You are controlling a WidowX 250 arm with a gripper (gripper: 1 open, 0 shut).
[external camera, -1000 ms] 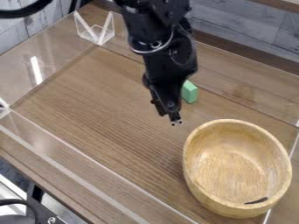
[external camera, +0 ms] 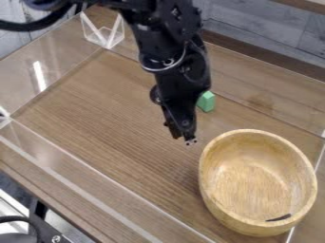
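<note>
The black robot arm reaches down from the top of the camera view, with its gripper over the middle of the wooden table. Its fingertips point down, a little left of and above a light wooden bowl at the lower right. A small green block sits just behind the gripper, to its right and partly hidden by it. How far the fingers are apart is hard to make out.
The table is clear across the left and middle. A white wire-like object stands at the back left. Grey boards border the back right. Dark cables lie at the lower left corner.
The gripper has shifted slightly down over the last second, its fingertips now lower and nearer the bowl's rim in the view. The bowl and green block have not moved.
</note>
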